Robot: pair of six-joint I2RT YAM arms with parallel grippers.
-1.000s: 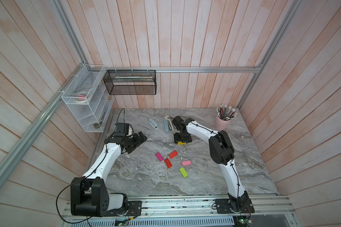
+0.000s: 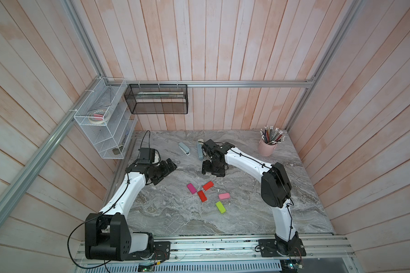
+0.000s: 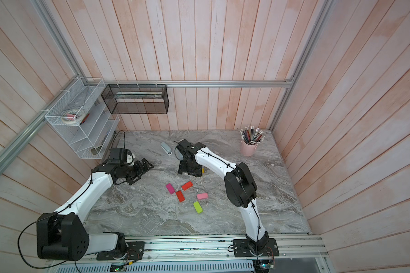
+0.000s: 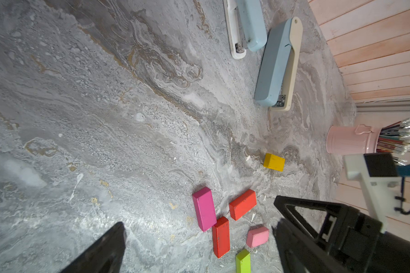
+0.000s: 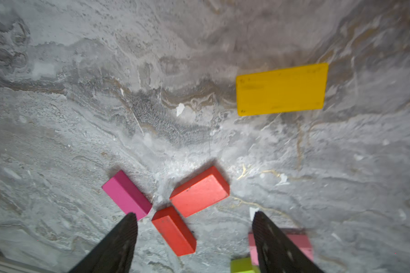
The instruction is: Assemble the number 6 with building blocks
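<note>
Loose blocks lie on the marble table: a magenta block (image 5: pixel 126 193), two red blocks (image 5: pixel 199 191) (image 5: pixel 173 229), a pink block (image 2: pixel 224 196) and a lime block (image 2: pixel 220 207). A yellow block (image 5: pixel 280 88) lies just behind them, mostly hidden by the right arm in the top left view. My right gripper hangs above these blocks, fingers apart, nothing held between them. My left gripper (image 2: pixel 170 169) hovers over the left side of the table, fingers apart and empty.
Two pale blue staplers (image 4: pixel 273 63) (image 4: pixel 252 25) lie at the back. A pink pot of brushes (image 2: pixel 267 149) stands at the back right. Wire shelves (image 2: pixel 104 132) hang on the left wall. The front left of the table is clear.
My right gripper has moved left and toward the front, now covering the yellow block in the top left view. The left arm and the blocks look unchanged.
</note>
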